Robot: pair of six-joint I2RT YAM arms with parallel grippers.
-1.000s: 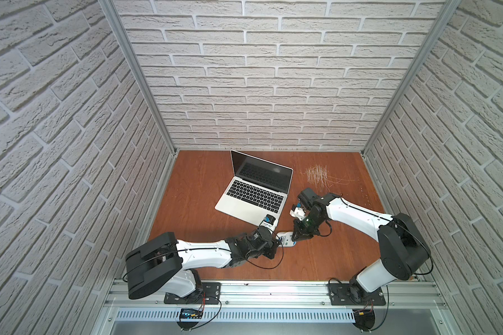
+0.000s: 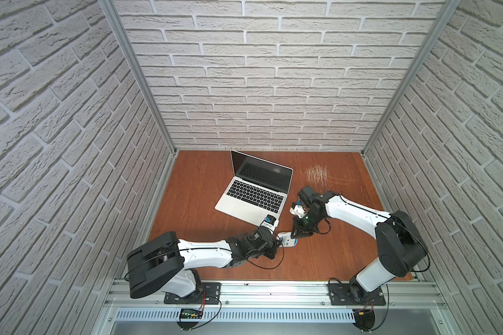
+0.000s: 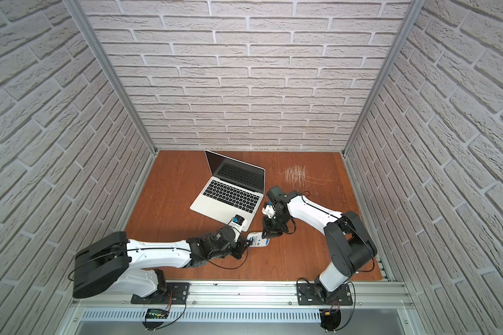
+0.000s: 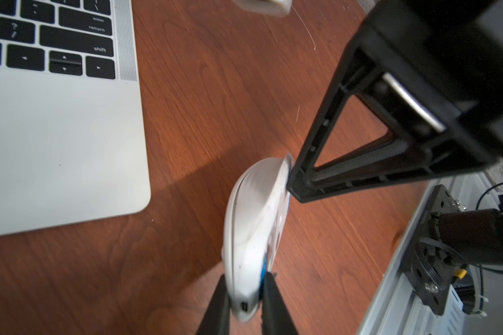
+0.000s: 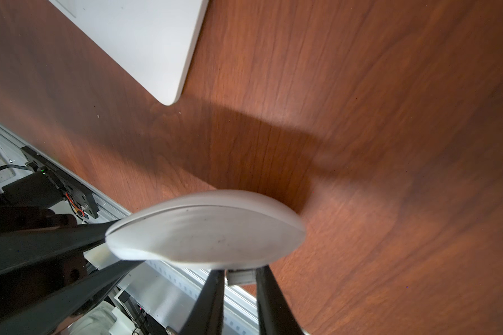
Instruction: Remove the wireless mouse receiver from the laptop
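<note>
An open silver laptop (image 2: 248, 202) stands at the middle back of the table. In front of its right corner a white mouse (image 4: 244, 223) is held off the table in my left gripper, which is shut on it. My right gripper (image 2: 296, 234) is at the mouse's other end; in the left wrist view its black fingertip touches the mouse's side. In the right wrist view a small silver piece (image 5: 241, 277) shows between the fingertips below the mouse (image 5: 206, 229); I cannot tell what it is. I see no receiver clearly.
Bare wooden table (image 2: 190, 173) lies left of the laptop and at the front right. Thin pale strands or scratches show at the back right. The metal front rail (image 2: 279, 283) runs along the near edge, with cables by the arm bases.
The right arm has shifted very slightly up at its elbow. The left arm, the mouse and the laptop look almost unchanged.
</note>
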